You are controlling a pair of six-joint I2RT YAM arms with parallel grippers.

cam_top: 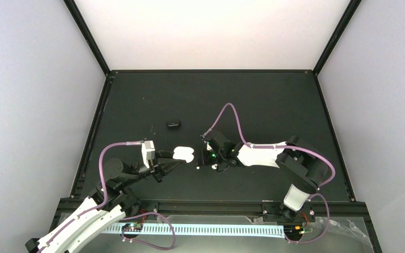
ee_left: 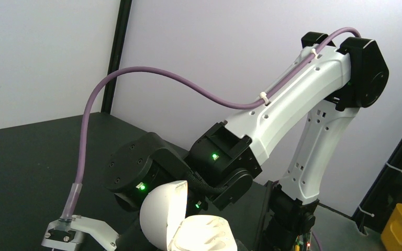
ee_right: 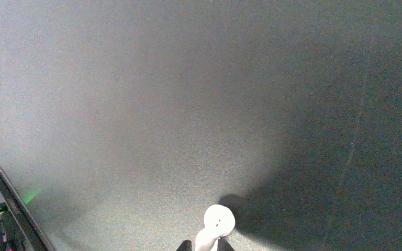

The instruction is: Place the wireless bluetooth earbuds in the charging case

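Note:
The white charging case [cam_top: 183, 153], lid raised, is held by my left gripper [cam_top: 170, 161], shut on it above the mat; in the left wrist view the open case [ee_left: 201, 235] shows its inner slots. Just right of it in the top view, my right gripper [cam_top: 203, 161] points down at a small white earbud [cam_top: 198, 167]. In the right wrist view the earbud [ee_right: 219, 219] is at the bottom edge between the dark fingertips; whether they grip it is unclear.
A small black oblong object [cam_top: 173, 123] lies on the dark mat [cam_top: 216, 89] behind the grippers. The back and right of the mat are clear. Walls surround the workspace.

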